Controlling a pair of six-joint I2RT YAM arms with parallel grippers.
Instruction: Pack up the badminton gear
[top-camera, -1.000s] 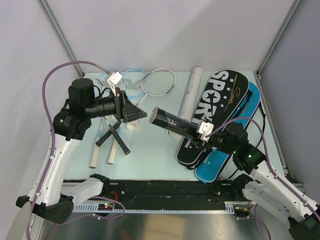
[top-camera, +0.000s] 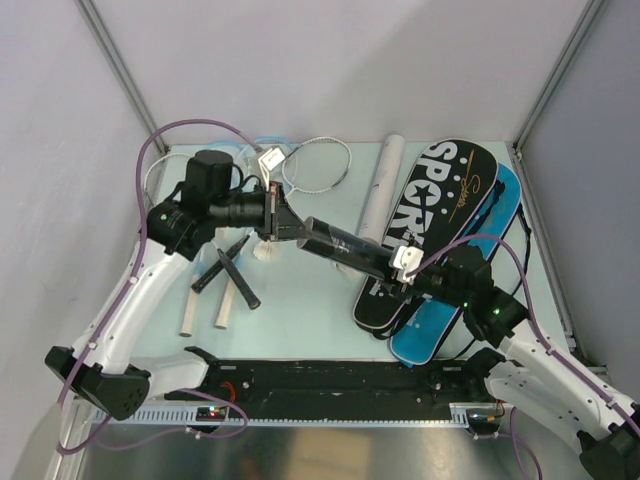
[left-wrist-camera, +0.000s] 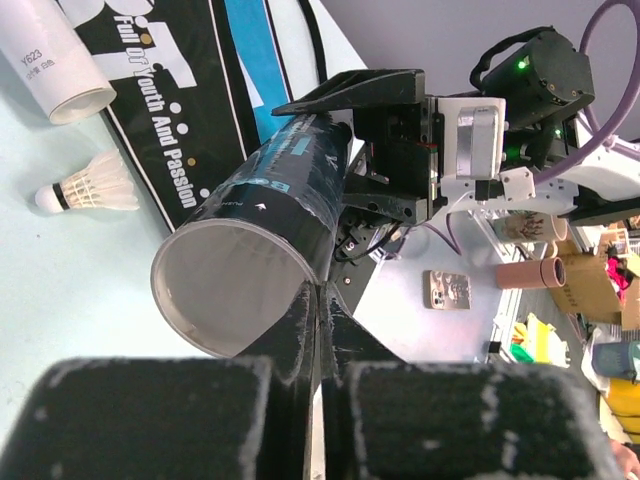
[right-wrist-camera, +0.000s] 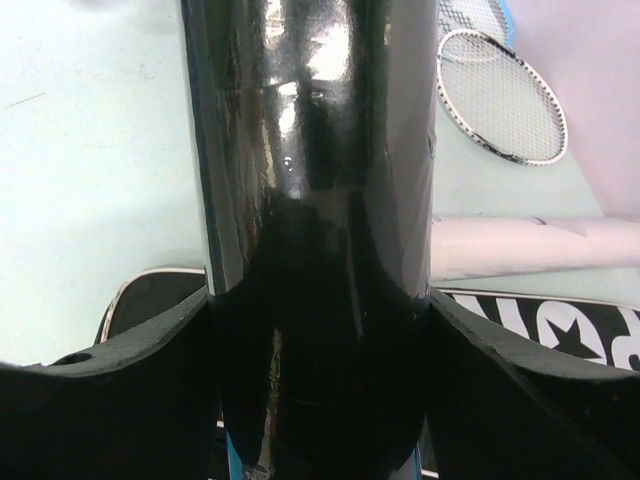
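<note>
My right gripper (top-camera: 390, 270) is shut on a black shuttlecock tube (top-camera: 345, 249), held tilted above the table. Its open end (left-wrist-camera: 232, 230) faces my left gripper (top-camera: 295, 227), which is shut at the tube's rim, with its fingertips meeting at the edge; whether they pinch the rim is unclear. A white shuttlecock (left-wrist-camera: 80, 192) lies on the table. A white tube (top-camera: 385, 180) lies beside the black SPORT racket bag (top-camera: 445, 200), which overlaps a blue bag (top-camera: 430, 330).
Several rackets (top-camera: 315, 160) with white and black handles (top-camera: 240, 280) lie at the left and back of the table (top-camera: 300, 330). The front middle of the table is clear.
My left gripper has moved right from a short distance away to the tube's open end. The right gripper and tube look unchanged.
</note>
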